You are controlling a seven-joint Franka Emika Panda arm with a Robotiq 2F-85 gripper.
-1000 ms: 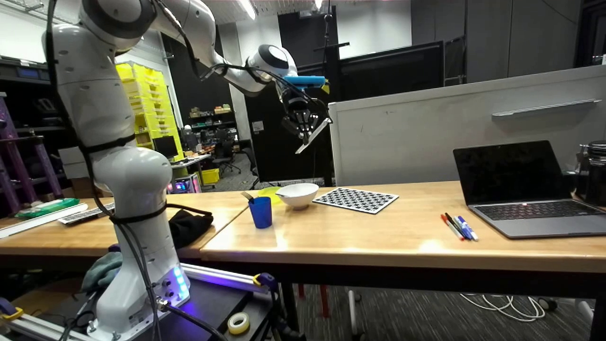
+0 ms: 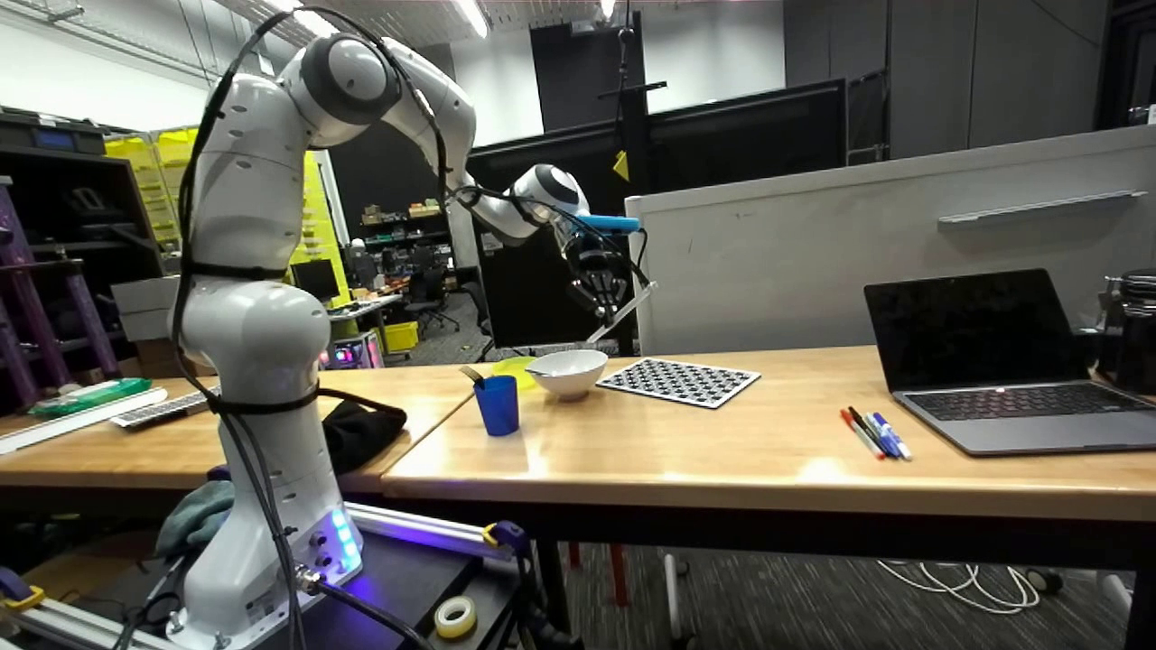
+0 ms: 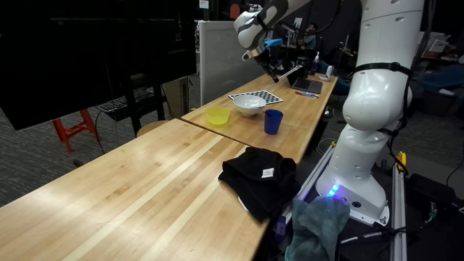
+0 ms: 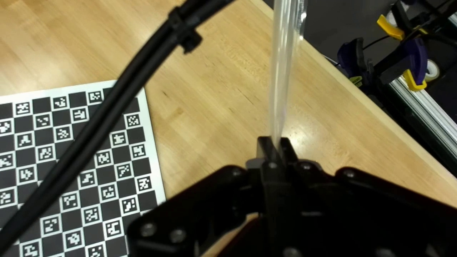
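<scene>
My gripper is shut on a clear, thin strip, which runs away from the fingertips toward the top of the wrist view. In exterior view 1 the gripper hangs in the air above the far part of the table, near the white bowl, with the strip slanting across it. A checkered marker board lies flat on the table, to the left of the gripper in the wrist view. Exterior view 2 shows the strip held clear of the tabletop, beyond the bowl.
Close to the bowl are a yellow bowl and a blue cup with something standing in it. Several pens lie before an open laptop. A black cloth covers part of the nearer table. Bare tabletop stretches between cup and pens.
The arm has reached farther out to the right in exterior view 1, and the gripper is lower, closer to the table, still with the strip. The things on the table have not moved.
</scene>
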